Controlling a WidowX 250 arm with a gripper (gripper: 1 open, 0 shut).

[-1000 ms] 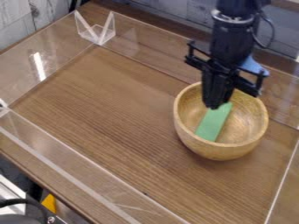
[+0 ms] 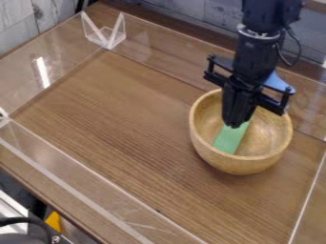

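Observation:
My black gripper (image 2: 235, 114) hangs over the back half of a tan round bowl (image 2: 268, 145), its fingertips low at the bowl's opening. The fingers look close together, and nothing clearly shows between them. A green rectangular object (image 2: 230, 139) lies in the bowl just below the fingertips; whether they touch it I cannot tell.
The wooden table (image 2: 95, 124) is clear to the left and in front. A small clear wire or plastic holder (image 2: 105, 30) stands at the back left. A grey wall borders the back, and dark hardware sits at the lower left corner.
The gripper has shifted slightly, a little rightward and down, over the bowl. The bowl and green object look unmoved.

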